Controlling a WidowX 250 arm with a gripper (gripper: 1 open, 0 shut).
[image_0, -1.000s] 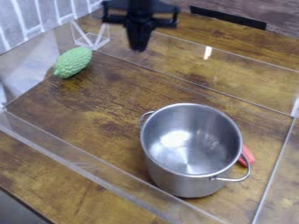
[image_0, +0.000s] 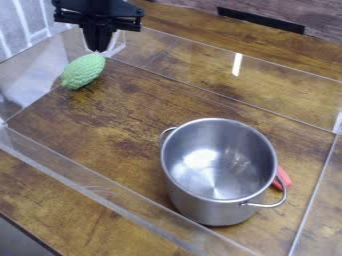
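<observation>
My dark gripper (image_0: 98, 43) hangs at the top left, shut, with nothing seen between its fingers. Just below it and a little to its left, apart from it, a green bumpy vegetable (image_0: 83, 72) lies on the wooden surface. A large steel pot (image_0: 221, 185) with two handles stands empty at the lower right.
A red object (image_0: 282, 179) lies behind the pot's right side, partly hidden. Clear plastic walls (image_0: 94, 175) border the wooden work area (image_0: 147, 110), whose middle is free.
The gripper has moved left from the top middle to above the green vegetable. The vegetable and pot look unmoved.
</observation>
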